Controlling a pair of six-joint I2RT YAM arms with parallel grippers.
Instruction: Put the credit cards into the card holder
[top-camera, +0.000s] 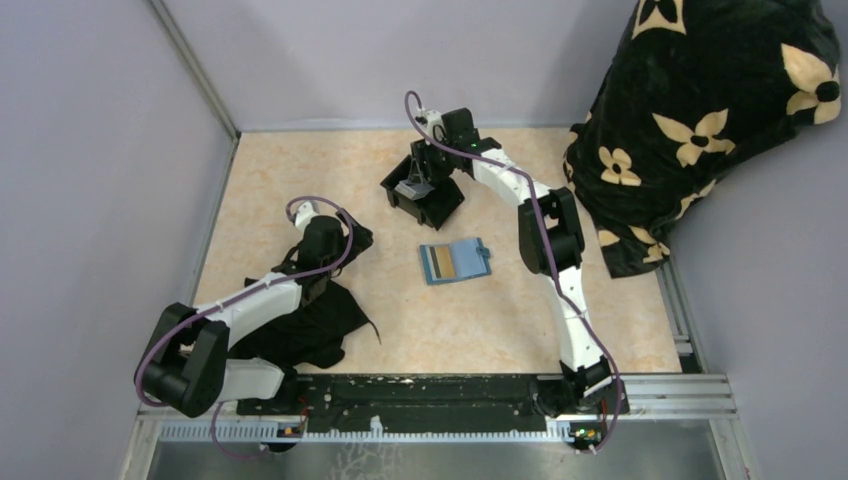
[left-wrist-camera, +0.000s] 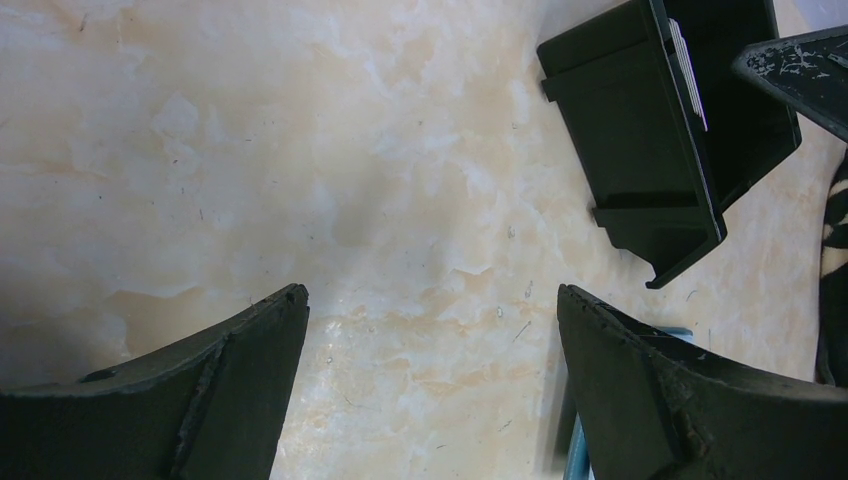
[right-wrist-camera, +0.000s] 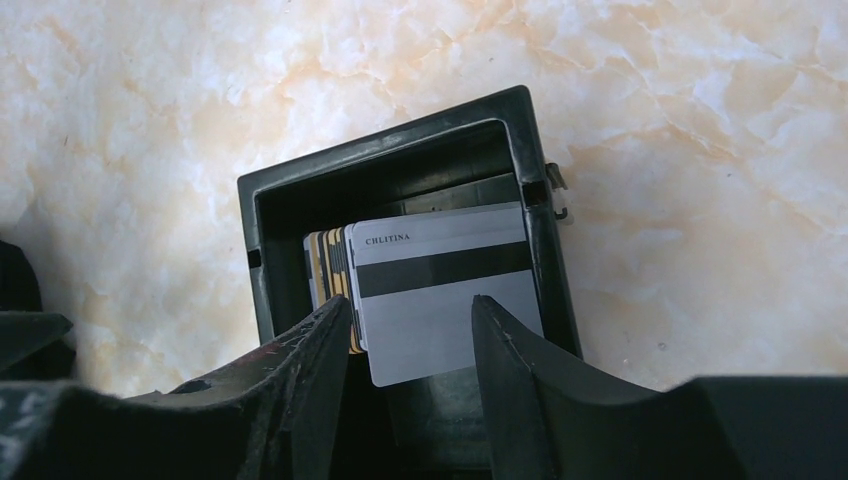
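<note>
A stack of cards (right-wrist-camera: 440, 320) lies in the black box (right-wrist-camera: 385, 137); the top one is silver with a dark stripe. Over the box, my right gripper has its fingers spread part way, one at the stack's left edge and the other above the top card. Whether they touch it I cannot tell. The blue card holder (top-camera: 466, 258) lies spread out on the table nearer the front, with a dark and a tan card on its left half. At the left, my left gripper is open over bare table.
A black cloth (top-camera: 318, 325) lies under the left arm. The dark flowered cushion (top-camera: 690, 140) fills the back right. Bare table lies left of the holder and in front of it.
</note>
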